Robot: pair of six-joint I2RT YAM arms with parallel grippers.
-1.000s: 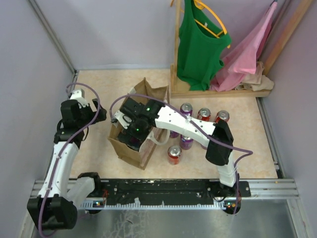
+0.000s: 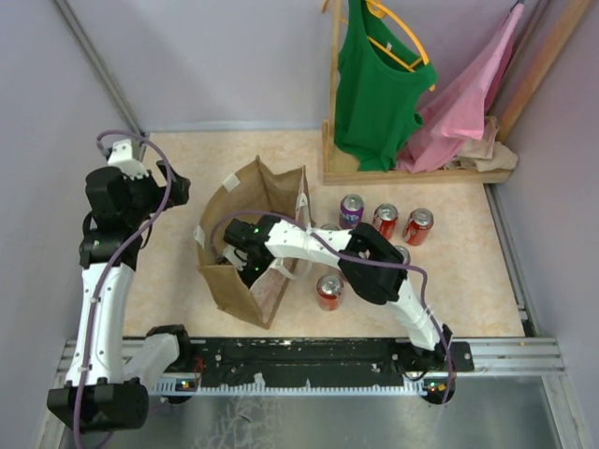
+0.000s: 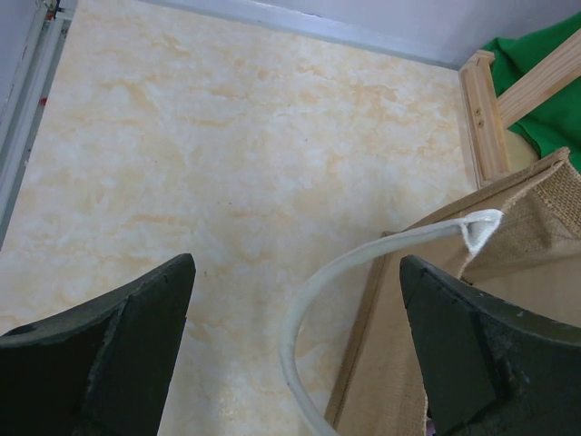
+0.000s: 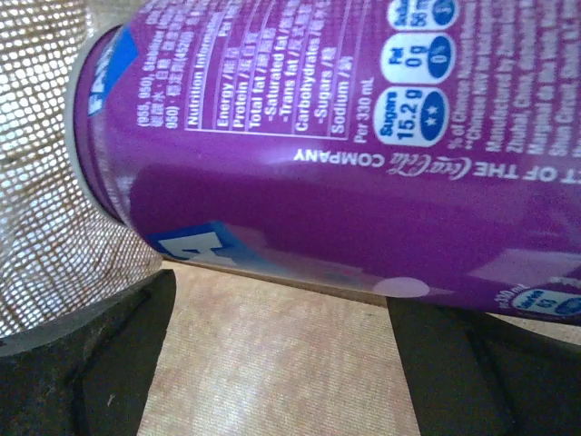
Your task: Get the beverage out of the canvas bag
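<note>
The canvas bag point(image 2: 245, 192) stands open on the table, left of centre in the top view. Inside it is my right gripper, its fingers open and hidden from above by the arm. In the right wrist view a purple can point(image 4: 300, 195) stretches across the upper part, close before the parted fingers point(image 4: 109, 363); it is not clamped. Left of the bag hovers my left gripper, also open and empty. A white bag handle point(image 3: 304, 304) arches into the space between its fingers, beside the bag's wall.
Outside the bag, on its right, stand several cans, among them a purple one point(image 2: 351, 210), red ones point(image 2: 385, 220) and a nearer red one point(image 2: 329, 291). A wooden rack point(image 2: 421, 175) with hanging clothes is at the back. The table's far left is clear.
My right arm has shifted left and deeper into the bag, and the bag has leaned slightly left. The left gripper has drawn a little left and toward the back.
</note>
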